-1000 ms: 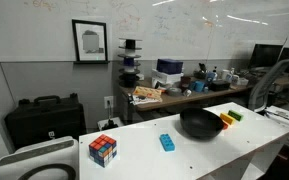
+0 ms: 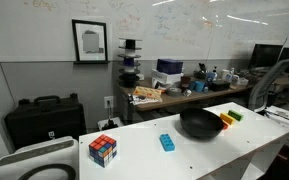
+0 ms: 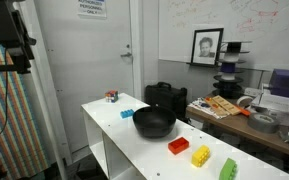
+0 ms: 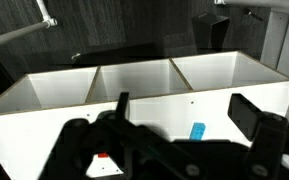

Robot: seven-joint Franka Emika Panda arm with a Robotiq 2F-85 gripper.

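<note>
My gripper stands open in the wrist view, with nothing between its fingers, above the table's front side and open compartments. A black bowl (image 2: pixel 201 123) rests on the white table. Left of it in exterior view 1 lies a blue block (image 2: pixel 167 142), and farther left sits a multicoloured cube (image 2: pixel 102 150). Exterior view 2 shows a red block (image 3: pixel 178 146), a yellow block (image 3: pixel 201 156) and a green block (image 3: pixel 228 169) in a row in front of the bowl. The wrist view catches the blue block (image 4: pixel 197 131) and part of the red one (image 4: pixel 102 155); the gripper blocks much of the tabletop.
White compartments (image 4: pixel 135 79) open along the table's front. Behind the table runs a wooden bench (image 2: pixel 164 102) with boxes and tools. A black case (image 2: pixel 46 120) stands near the cube's end. Bare tabletop (image 3: pixel 149 155) lies in front of the bowl and blocks.
</note>
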